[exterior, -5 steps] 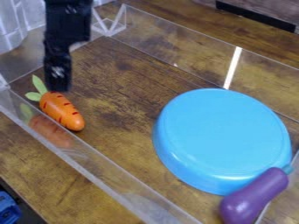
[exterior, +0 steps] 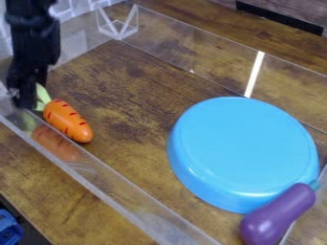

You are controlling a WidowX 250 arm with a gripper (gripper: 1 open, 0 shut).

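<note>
My dark gripper [exterior: 29, 88] is low at the left, blurred, its tip by the green leaves of an orange toy carrot [exterior: 67, 122]; whether it touches them or is open or shut I cannot tell. The carrot lies on the wooden floor [exterior: 141, 86] inside a clear-walled enclosure, close to its near left wall.
A large blue round object [exterior: 240, 148] fills the right part of the floor, with a purple eggplant [exterior: 274, 216] at the lower right. Clear walls run along the back and near sides. The middle floor is free.
My gripper has come left and down toward the carrot's leafy end. The carrot, blue object and eggplant stay where they were.
</note>
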